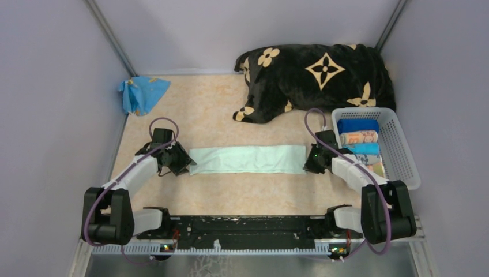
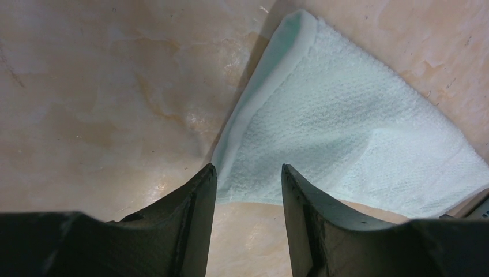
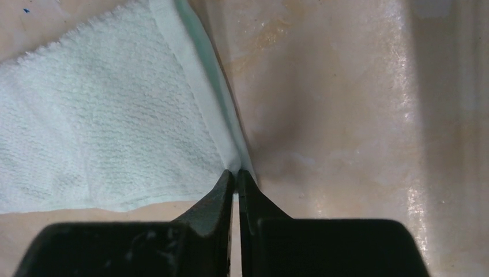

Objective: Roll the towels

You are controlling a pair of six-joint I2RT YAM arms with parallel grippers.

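Observation:
A mint-green towel [image 1: 248, 160] lies folded into a long strip across the middle of the table. At its left end is my left gripper [image 1: 189, 164]; in the left wrist view the fingers [image 2: 196, 222] stand apart, one by the folded end edge and the other over the near side of the towel [image 2: 323, 115], with cloth passing between the tips. My right gripper [image 1: 307, 168] is at the opposite end. Its fingertips [image 3: 229, 180] are nearly together at the near corner of the towel [image 3: 127, 109], with the folded edge pinched in the narrow gap.
A white basket [image 1: 402, 147] of several rolled towels stands right beside the right arm. Behind, a black patterned blanket [image 1: 311, 81] is heaped up, and a blue cloth [image 1: 144, 95] lies at the back left. Bare table [image 1: 248, 193] surrounds the strip.

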